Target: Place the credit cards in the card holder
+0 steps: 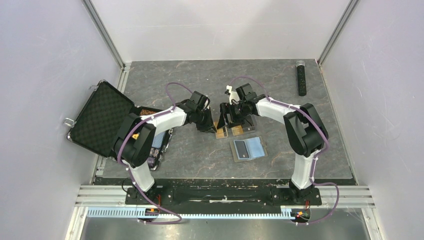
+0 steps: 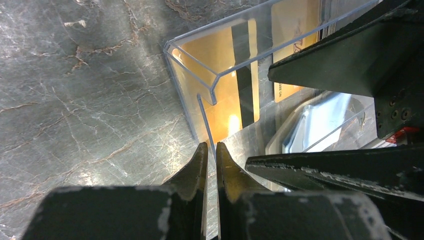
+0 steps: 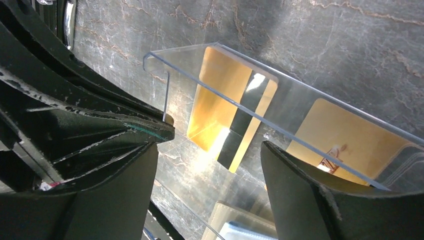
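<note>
A clear plastic box holds gold cards, one with a black stripe at its left end, another farther right. My left gripper is shut on the thin edge of that clear plastic at the box's end. My right gripper stands open over the box, its fingers either side of the striped card in its view, nothing visibly held. An open holder with pale blue inside and a dark panel lies just in front of the box.
An open black case lies at the left, partly under the left arm. A microphone lies at the back right. The back middle of the grey table is clear.
</note>
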